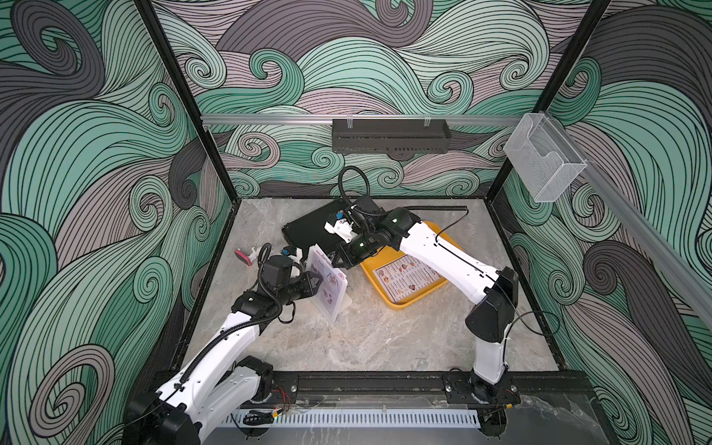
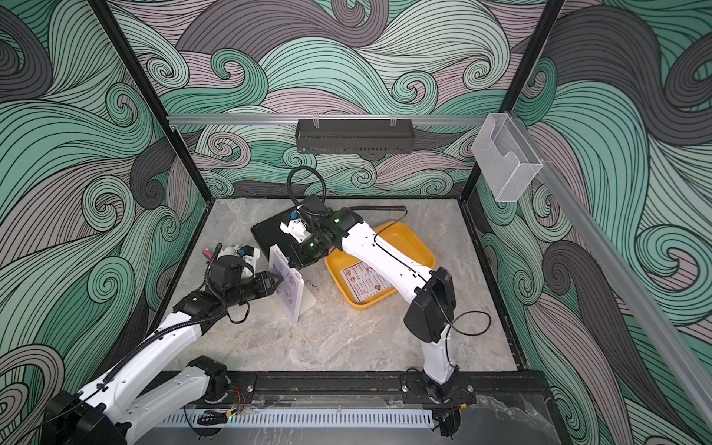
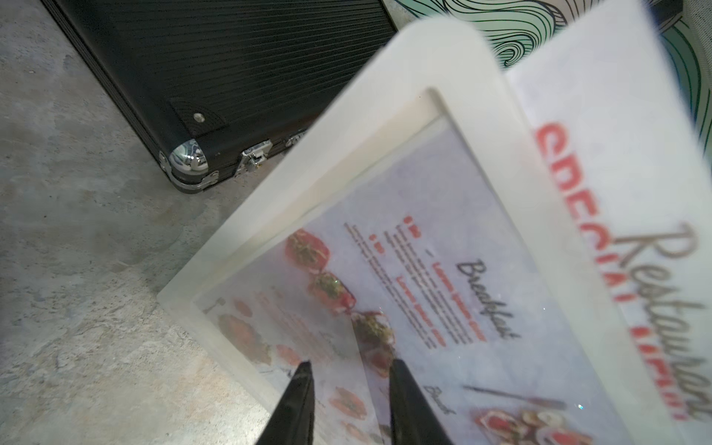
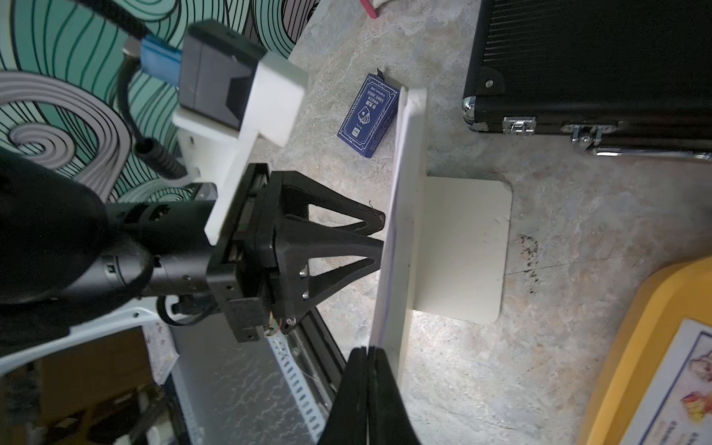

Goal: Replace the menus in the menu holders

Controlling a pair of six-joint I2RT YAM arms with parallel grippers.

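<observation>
The white-framed menu holder [image 1: 326, 285] stands upright on its pale base [image 4: 463, 248]. Through its clear front, a Breakfast menu [image 3: 445, 244] shows. Another sheet, headed Special Menu [image 3: 630, 222], sticks out past the holder's upper edge. My left gripper has its fingertips against the holder's face, slightly apart; the left wrist view shows no clear hold on anything. My right gripper is shut beside the top edge of the holder, nothing visible between its fingers. Another menu [image 1: 408, 277] lies in the yellow tray [image 1: 401, 305].
Behind the holder lies a black case [image 1: 315, 226]. A blue card box [image 4: 368, 115] is on the table near the holder. Further left sits a small pink item [image 1: 243, 256]. The front of the table is clear.
</observation>
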